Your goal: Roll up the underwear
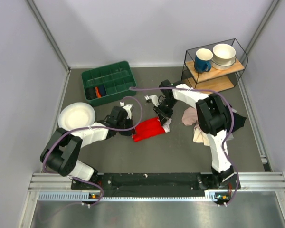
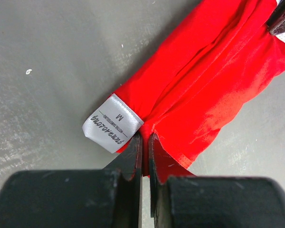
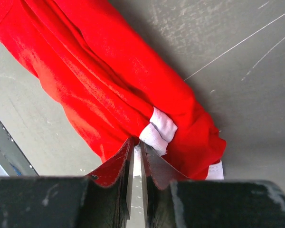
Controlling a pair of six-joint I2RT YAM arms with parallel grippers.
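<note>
The red underwear lies on the grey table as a long folded strip, running from lower left to upper right in the top view. My left gripper is shut on its left end, beside a pale label printed with an M. At the strip's other end my right gripper is shut on the fabric, where a bit of white band shows at the fingertips. Lengthwise creases run along the red cloth between the two grippers.
A green divided box stands at the back left, with a white plate in front of it. Crumpled pale cloths lie to the right, below a wire shelf holding a mug and bowls. The front of the table is clear.
</note>
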